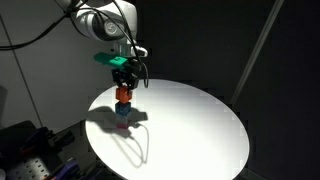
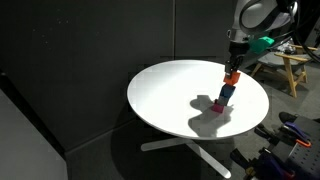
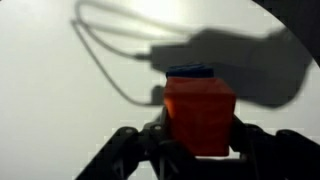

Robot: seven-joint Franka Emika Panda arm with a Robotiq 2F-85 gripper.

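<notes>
My gripper [image 1: 124, 86] points down, shut on an orange-red block [image 3: 200, 115]. In exterior view 1 that block [image 1: 124, 94] sits right above a blue block [image 1: 123, 108], and no clear gap shows between them. Beneath the blue one, a pinkish-red block [image 1: 122, 124] rests on the table. Exterior view 2 has the orange block [image 2: 232, 77] over the blue block [image 2: 226, 95], with the pinkish block [image 2: 217, 106] at the bottom. Past the held block, the wrist view shows only a blue edge [image 3: 190, 71]; the lower block is hidden there.
The white round-ended table [image 1: 190, 130] is bare apart from the stack and shadows. Dark equipment [image 1: 40, 150] stands beyond its left end in exterior view 1. A wooden chair [image 2: 285, 68] is behind the table in exterior view 2.
</notes>
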